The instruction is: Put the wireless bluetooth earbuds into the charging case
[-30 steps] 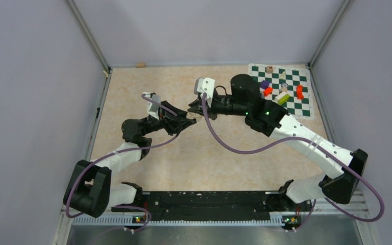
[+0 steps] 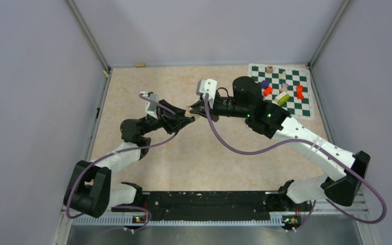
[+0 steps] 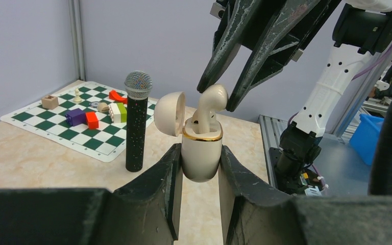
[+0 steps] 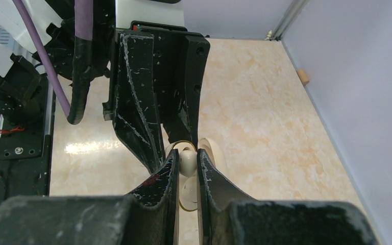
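Observation:
My left gripper is shut on the cream charging case [image 3: 200, 155], held in mid-air at the middle of the workspace, its lid [image 3: 169, 113] flipped open. A cream earbud [image 3: 212, 97] stands up out of the case's gold-rimmed opening. My right gripper's fingertips [image 3: 215, 92] are at this earbud's head from above. In the right wrist view the earbud [image 4: 188, 162] shows between that gripper's tips [image 4: 188, 158]; whether they press on it or stand slightly apart is hard to tell.
A checkered board [image 2: 301, 107] with small coloured pieces lies at the back right. A black microphone [image 3: 136, 132] stands upright near it. A small wooden block [image 2: 140, 65] sits at the back wall. The front and left tabletop are clear.
The right arm has shifted slightly toward the front and right since about a second ago. The left arm has moved very little.

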